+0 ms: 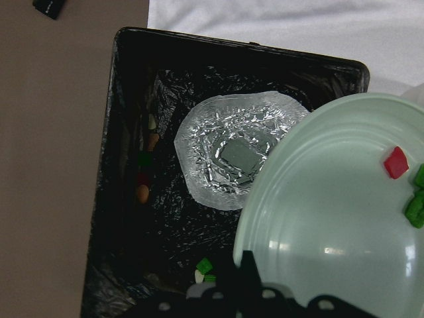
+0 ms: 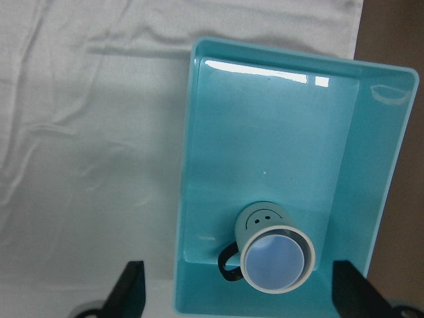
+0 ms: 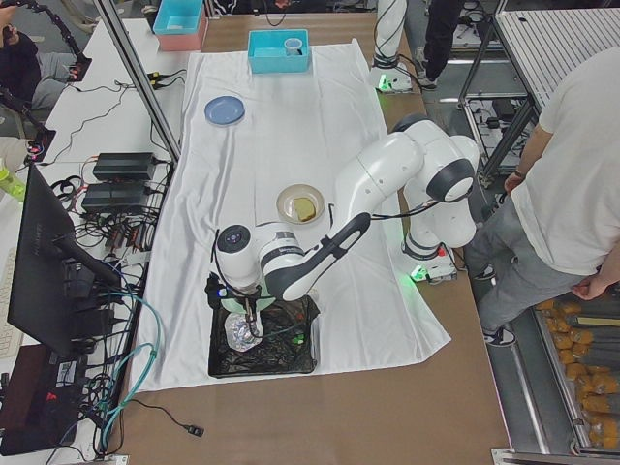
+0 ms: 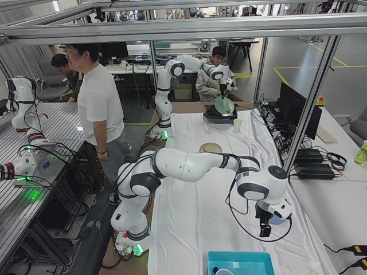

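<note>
My left gripper is shut on the rim of a pale green plate, held over a black, plastic-lined bin. The plate carries a red piece and green pieces. In the bin lie crumpled foil and small coloured bits. My right gripper is open above a teal tray holding a mug with a smiley face, with nothing seen between its fingers.
A blue plate and a tan plate with a yellow item lie on the white cloth. The middle of the cloth is mostly clear. A person stands beside the table at right in the camera left view.
</note>
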